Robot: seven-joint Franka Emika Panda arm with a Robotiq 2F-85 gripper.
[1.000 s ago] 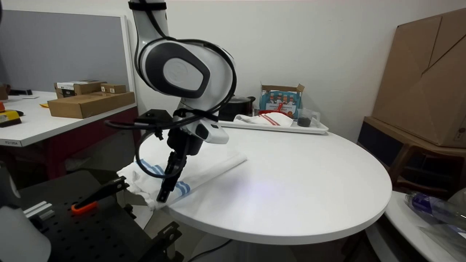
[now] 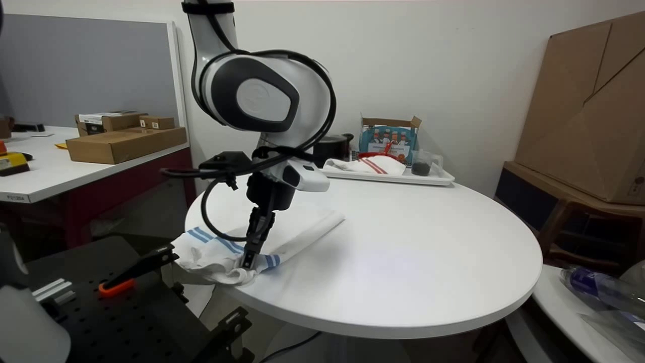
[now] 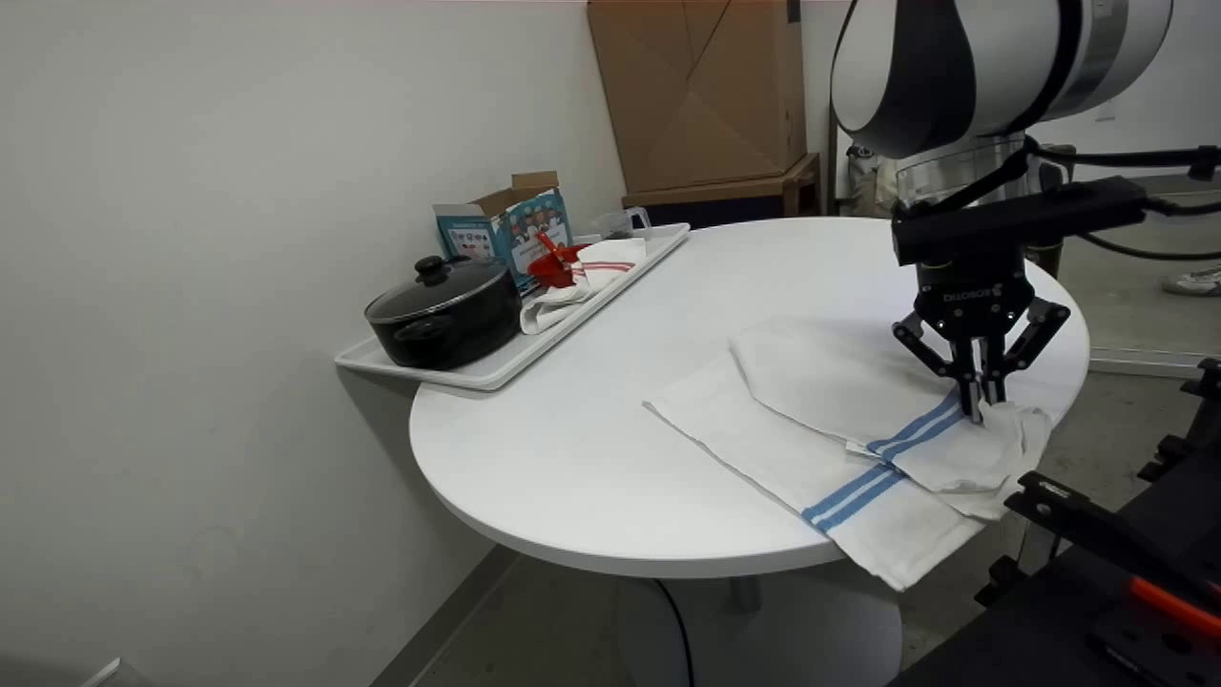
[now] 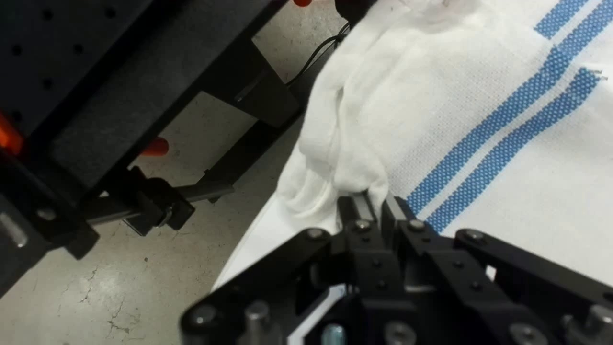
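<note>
A white towel with blue stripes [image 3: 790,389] lies folded over on the near side of the round white table [image 2: 411,254], one part of it hanging past the edge. Pointing down at the tabletop, my gripper [image 3: 981,412] is shut on bunched cloth near the blue stripes. In the wrist view, the fingertips [image 4: 359,207] press into a crumpled fold of the towel [image 4: 368,132]. That pinched cloth stays low, close to the table surface. How much of it sits between the fingers is hidden.
Along the wall, a white tray [image 3: 504,372] bears a black pot [image 3: 441,315], a red-striped cloth [image 3: 612,261], a blue box [image 3: 532,229] and a clear cup [image 2: 427,162]. A dark perforated platform [image 2: 115,308] stands beside the near edge. The table's right half is clear.
My gripper has moved right and slightly up in exterior view 1, inward from the table's edge. The towel's near end has come along and bunched up.
</note>
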